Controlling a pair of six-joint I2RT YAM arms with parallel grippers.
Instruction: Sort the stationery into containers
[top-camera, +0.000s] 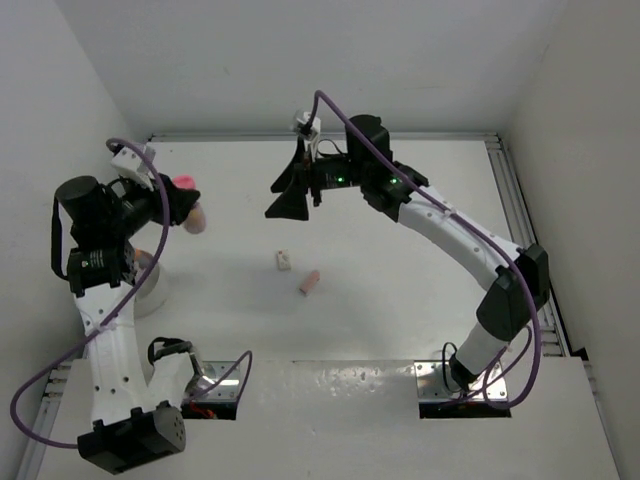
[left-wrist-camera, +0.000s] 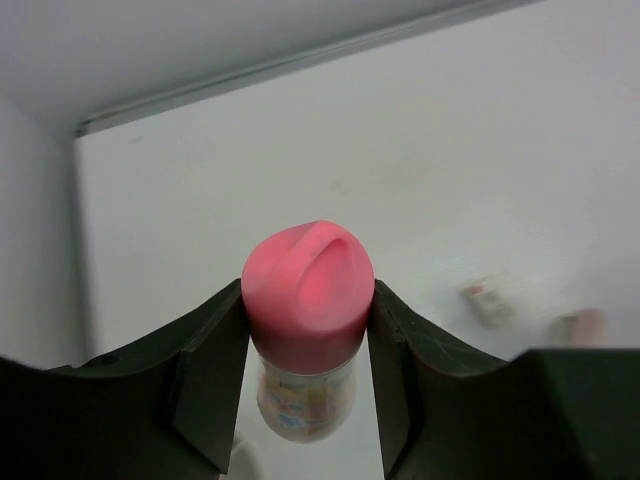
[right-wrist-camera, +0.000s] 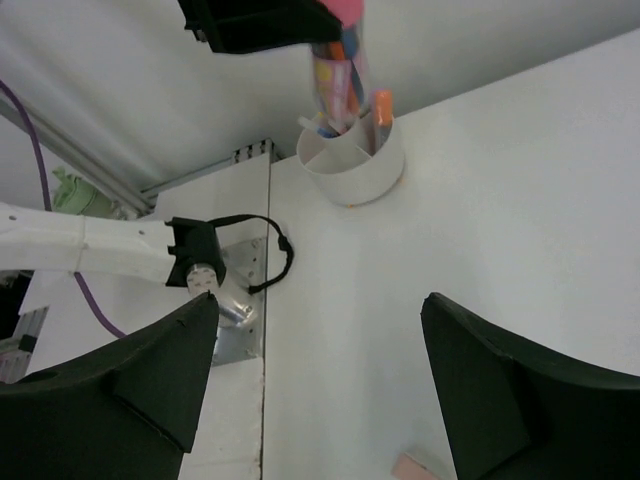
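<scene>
My left gripper (top-camera: 180, 200) is shut on a pink-topped object (left-wrist-camera: 305, 290) with a pale, translucent lower part, held above the table at the left. In the right wrist view it shows coloured pieces inside, above a white multi-compartment container (right-wrist-camera: 355, 180) holding some stationery. In the top view that container (top-camera: 150, 295) is partly hidden by the left arm. My right gripper (top-camera: 298, 188) hangs open over the back middle, empty between its fingers. A small pale item (top-camera: 283, 260) and a pinkish block (top-camera: 309, 282) lie on the middle of the table.
The white table (top-camera: 400, 280) is clear on the right and at the back. Walls border the left, back and right; cables run along both arms.
</scene>
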